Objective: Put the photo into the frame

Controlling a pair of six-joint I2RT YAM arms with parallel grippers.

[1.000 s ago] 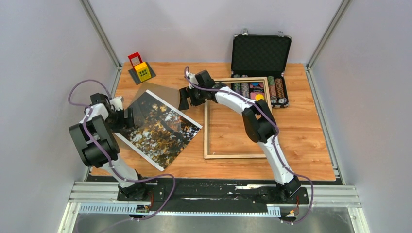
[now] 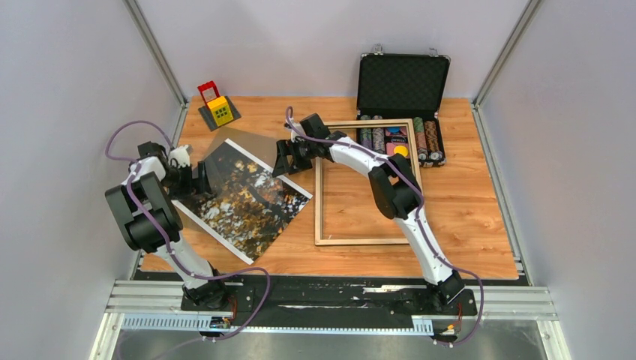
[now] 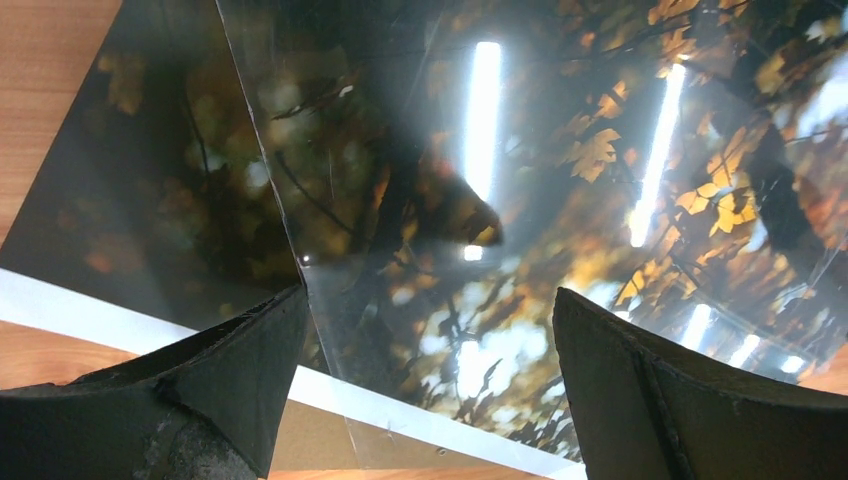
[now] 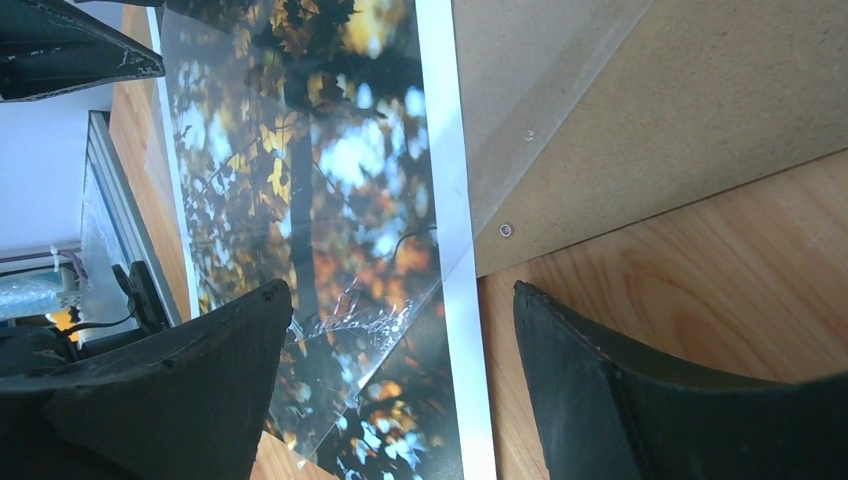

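Observation:
The photo (image 2: 247,199), autumn leaves with white edge strips, lies askew on the left of the table. A clear sheet (image 4: 560,120) overlaps it, and a brown backing board (image 2: 251,141) shows from beneath. To the right lies the empty wooden frame (image 2: 318,202). My left gripper (image 2: 201,182) is open over the photo's left side; the photo and its white edge (image 3: 400,408) show between its fingers with nothing gripped. My right gripper (image 2: 282,159) stands open at the photo's upper right edge, the white strip (image 4: 462,320) passing between its fingers.
An open black case (image 2: 403,82) with chips and cards stands at the back right, partly behind the frame's top edge. A red and yellow toy block build (image 2: 217,109) sits at the back left. Bare wood lies right of the frame.
My right gripper has shifted slightly toward the front, closer to the photo's edge. The left gripper has moved slightly. The photo and frame look unmoved.

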